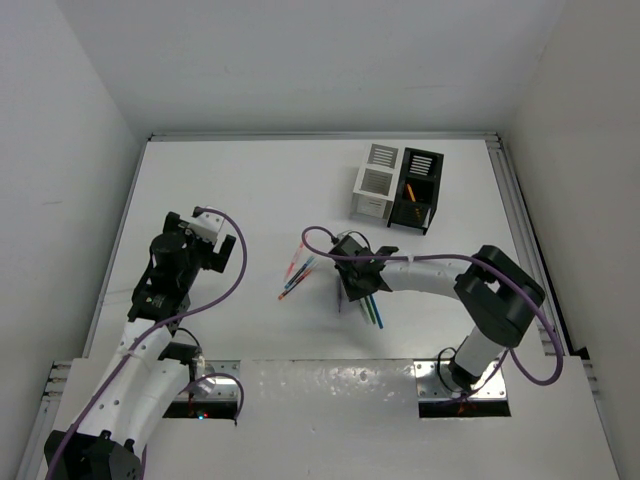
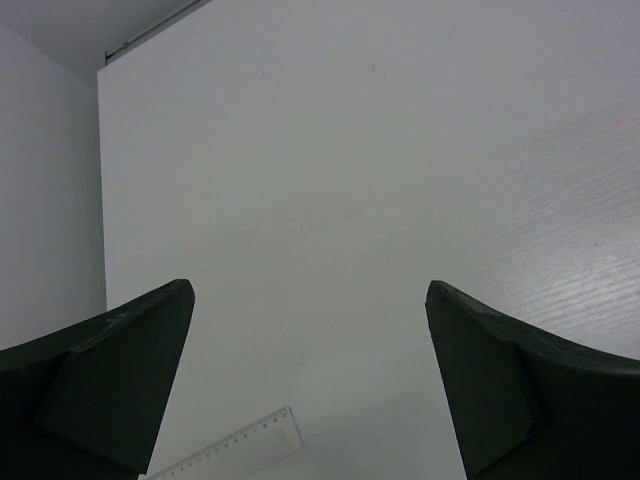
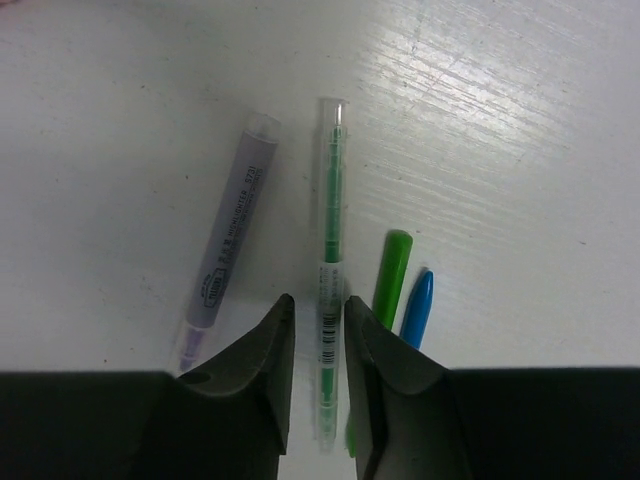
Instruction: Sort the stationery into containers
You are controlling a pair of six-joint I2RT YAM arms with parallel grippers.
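In the right wrist view, a clear-barrelled pen with green inside (image 3: 332, 200) lies on the table. My right gripper is partly open, one finger on each side of the pen's labelled part. Left of it rests a grey-purple highlighter (image 3: 228, 225); a green pen (image 3: 392, 275) and a blue pen (image 3: 418, 308) lie to the right. Over the left side of the table my left gripper (image 1: 212, 240) stands wide open and empty. A white container (image 1: 376, 182) and a black container (image 1: 417, 188) stand side by side at the back right.
A yellow-orange item (image 1: 410, 192) is in the black container. Several red, pink and blue pens (image 1: 298, 274) lie left of the right gripper. A clear ruler (image 2: 245, 446) lies below my left gripper. The table's back left is bare.
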